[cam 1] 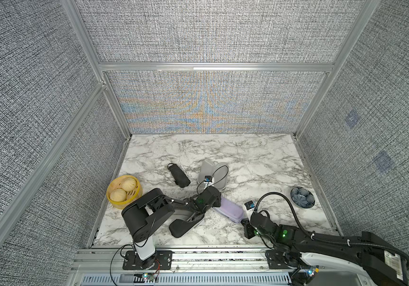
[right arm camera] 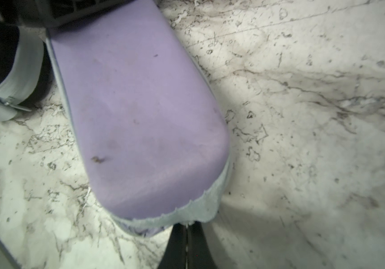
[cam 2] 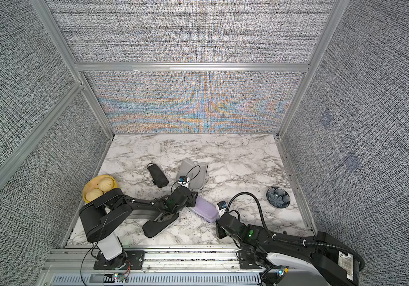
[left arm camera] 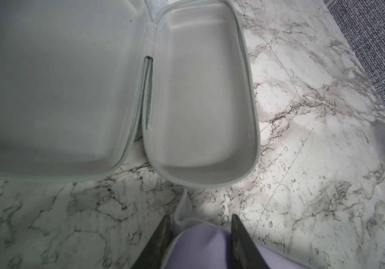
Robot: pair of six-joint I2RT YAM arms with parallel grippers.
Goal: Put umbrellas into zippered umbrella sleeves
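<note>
A lavender zippered sleeve (right arm camera: 141, 107) lies in the middle front of the table, its zip at the near end. My left gripper is shut on its far end. My right gripper is shut at the near zipper end; whether anything thin is between its fingers cannot be told. Behind, an open grey sleeve (left arm camera: 199, 94) lies empty. A folded black umbrella (cam 1: 179, 175) lies left of it. A black sleeve (cam 1: 181, 227) lies beside the lavender one, partly under the left arm.
A bamboo steamer with buns (cam 1: 113, 183) stands at the far left, and a dark round dish (cam 1: 302, 197) at the right. The back of the marble table (cam 1: 247, 147) is clear.
</note>
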